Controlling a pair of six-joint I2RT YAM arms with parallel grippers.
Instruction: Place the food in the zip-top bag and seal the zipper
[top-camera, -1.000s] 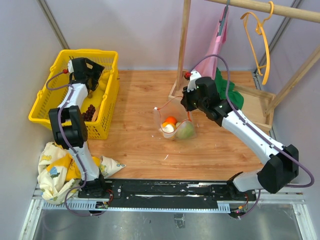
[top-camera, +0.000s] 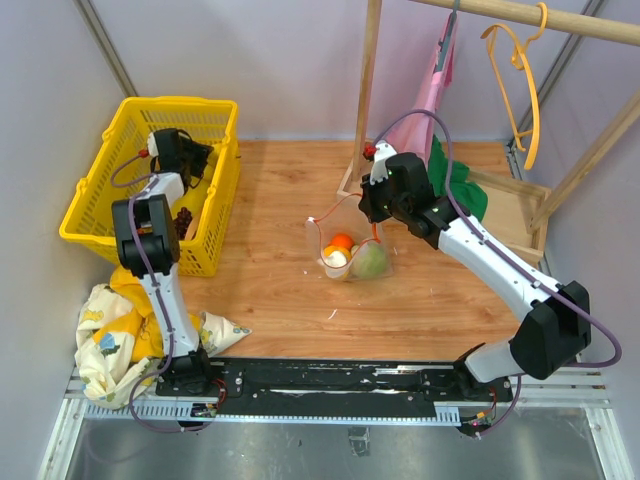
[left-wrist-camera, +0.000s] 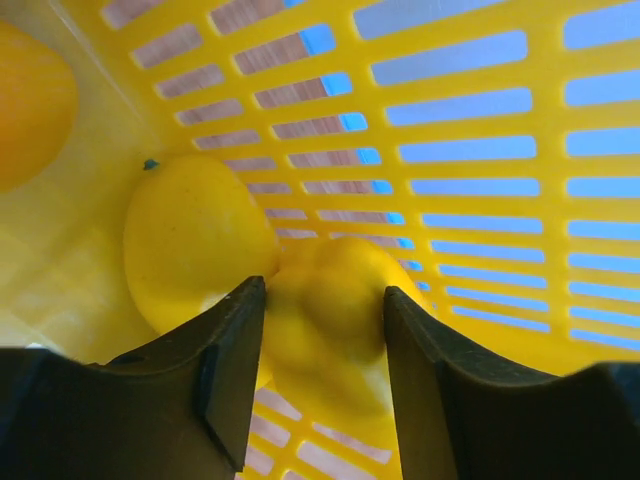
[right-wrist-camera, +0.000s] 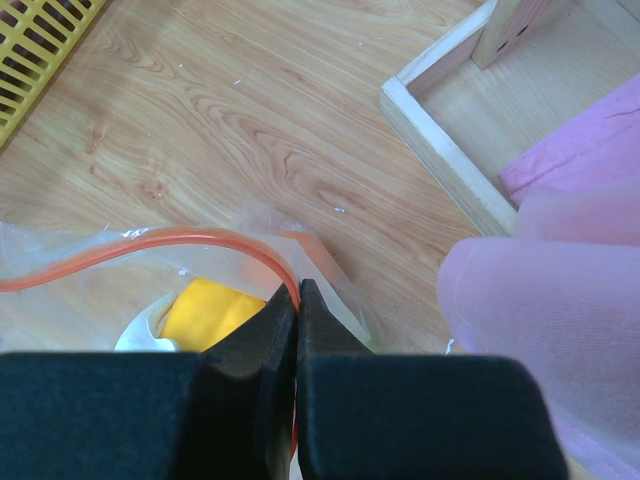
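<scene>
My left gripper is down in the yellow basket (top-camera: 85, 220), its fingers around a yellow pepper (left-wrist-camera: 330, 340), partly open; a smooth, oval yellow fruit (left-wrist-camera: 200, 240) lies beside it. The zip top bag (top-camera: 325, 235) stands on the table holding orange, yellow, white and pale green food. My right gripper is shut on the bag's orange-rimmed edge (right-wrist-camera: 200, 236).
A wooden rack (right-wrist-camera: 430, 150) with pink and green cloth and an orange hanger stands at the back right. Cream and yellow cloths (top-camera: 110, 340) lie at front left. The table between basket and bag is clear.
My left arm has shifted slightly right, deeper into the basket's back right part, over the last second. The right arm and bag have barely moved.
</scene>
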